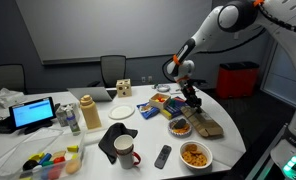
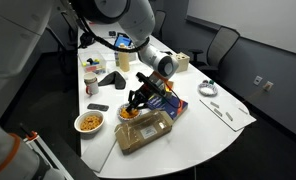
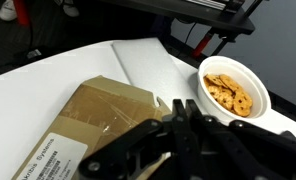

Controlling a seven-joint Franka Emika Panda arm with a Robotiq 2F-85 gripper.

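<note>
A flattened brown cardboard box [image 1: 206, 124] lies on the white table, with a printed white label on it in the wrist view. Over the box's edge, my gripper points down with its dark fingers close together. Exterior view 2 has the gripper [image 2: 138, 103] between the box [image 2: 144, 131] and a plate of orange snacks [image 2: 125, 112]. Whatever is between the fingertips cannot be made out; they hide that spot. A white bowl [image 3: 204, 86] of orange-brown crackers stands to the right of the box in the wrist view.
Left of the bowl in exterior view 1 lie a dark remote [image 1: 163, 157], a white mug [image 1: 125, 150] and a black cloth [image 1: 116, 140]. Colourful packets [image 1: 148, 110] crowd the area behind the plate. Bare table surrounds the box's right side in exterior view 2.
</note>
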